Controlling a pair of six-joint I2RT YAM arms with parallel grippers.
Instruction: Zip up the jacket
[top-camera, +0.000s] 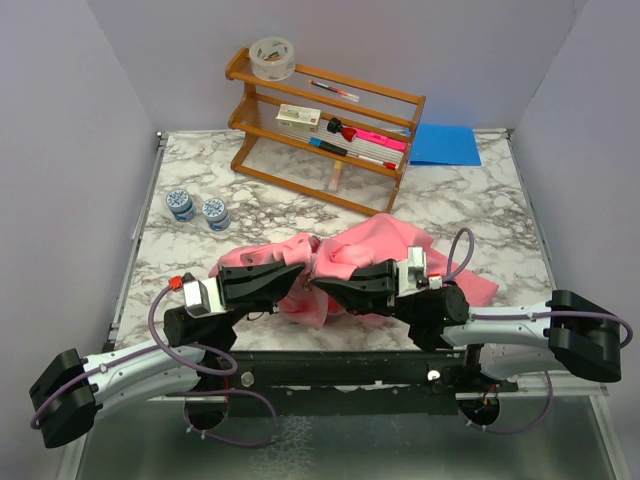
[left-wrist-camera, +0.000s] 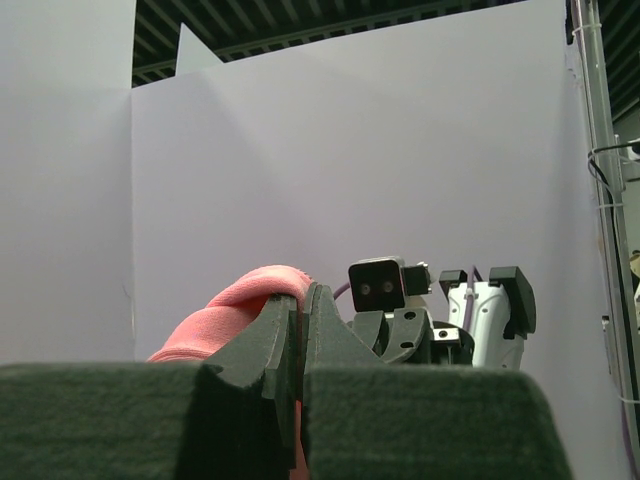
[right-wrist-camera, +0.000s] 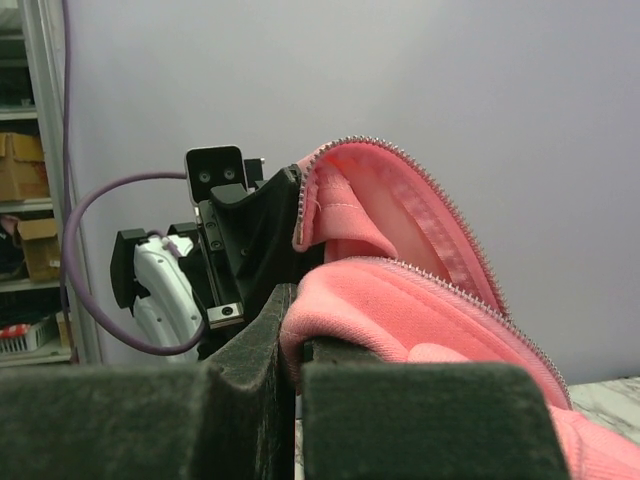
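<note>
The pink jacket (top-camera: 375, 243) lies bunched on the table, its two front edges drawn close together between the arms. My left gripper (top-camera: 301, 268) is shut on one edge; in the left wrist view a pink fold (left-wrist-camera: 235, 312) runs in between its fingers. Just to the right and slightly nearer, my right gripper (top-camera: 315, 282) is shut on the other edge, the cloth tucked at its fingertips. Metal zipper teeth (right-wrist-camera: 458, 291) line both edges in the right wrist view. The two grippers' tips almost meet. I cannot make out the slider or whether the teeth mesh.
Behind the jacket stands a wooden rack (top-camera: 300, 183) with pens, a small box and a tape roll. Two small blue-and-white jars (top-camera: 180, 205) sit at the left. A blue sheet (top-camera: 445, 145) lies at the back right. Bare marble table shows on both sides.
</note>
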